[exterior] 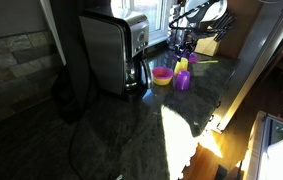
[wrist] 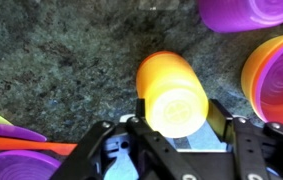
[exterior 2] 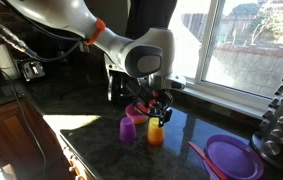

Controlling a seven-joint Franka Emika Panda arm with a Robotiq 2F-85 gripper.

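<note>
An upside-down yellow-orange cup (wrist: 176, 112) stands on the dark counter, also seen as the yellow cup (exterior 2: 155, 133) in exterior view 2. Over it, pointing down, is my gripper. Its black fingers (wrist: 217, 115) flank the cup's upper end, part open; whether they touch its sides cannot be told. A purple cup (wrist: 239, 10) stands apart at the wrist view's upper right. Beside it is a pink-lined yellow bowl (wrist: 279, 85). At lower left of that view lie a purple plate (wrist: 16, 165) and red and green utensils.
Near the bowl in exterior view 1 stands a coffee maker (exterior: 118, 52) with its carafe. In exterior view 2, a window (exterior 2: 246, 60) backs the counter, and a spice rack (exterior 2: 279, 115) stands right of the purple plate (exterior 2: 231, 150). The counter's front left is bare.
</note>
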